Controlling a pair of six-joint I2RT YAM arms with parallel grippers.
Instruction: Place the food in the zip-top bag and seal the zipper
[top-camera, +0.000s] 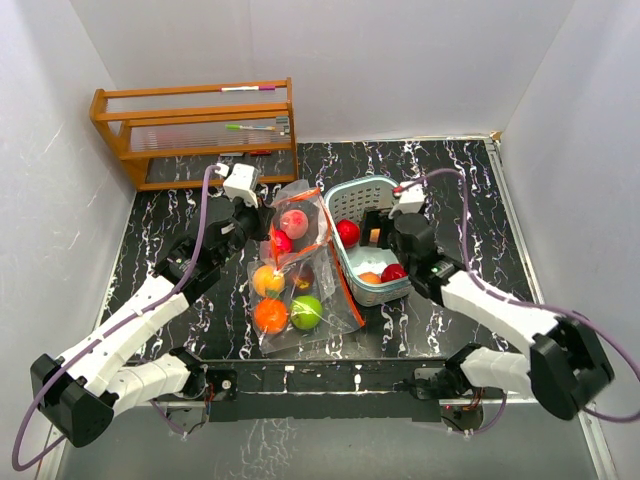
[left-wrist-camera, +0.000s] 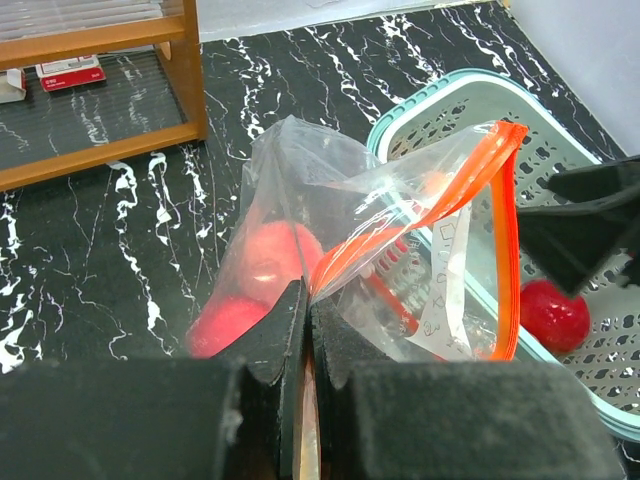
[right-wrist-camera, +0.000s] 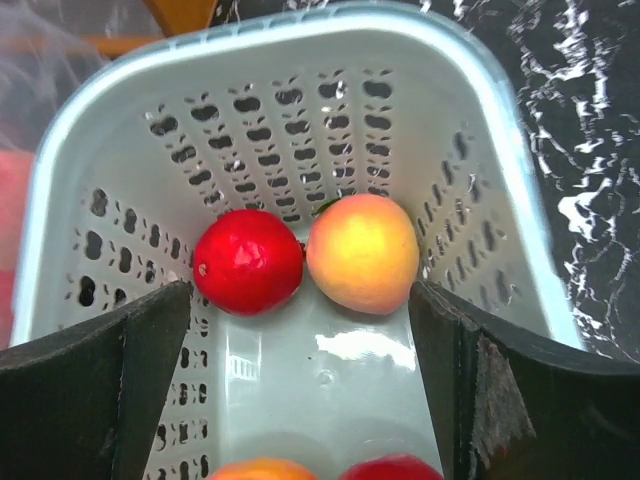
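A clear zip bag with an orange zipper (left-wrist-camera: 508, 270) lies left of the basket, holding several fruits, among them a green one (top-camera: 306, 312) and an orange one (top-camera: 270, 316). Its near edge is pinched by my left gripper, and the mouth gapes on the basket side. Over the basket, my right gripper has its fingers spread. Ahead of them sit a red fruit (right-wrist-camera: 248, 261) and a yellow-orange fruit (right-wrist-camera: 363, 253), neither gripped. Nearer lie another red fruit (right-wrist-camera: 390, 468) and an orange one (right-wrist-camera: 262, 470), both partly cut off by the frame.
The pale green basket (top-camera: 363, 186) stands right of the bag, its walls close around the right fingers. A wooden rack (top-camera: 200, 118) occupies the back left. Bare dark marble tabletop (top-camera: 465, 170) shows right of the basket.
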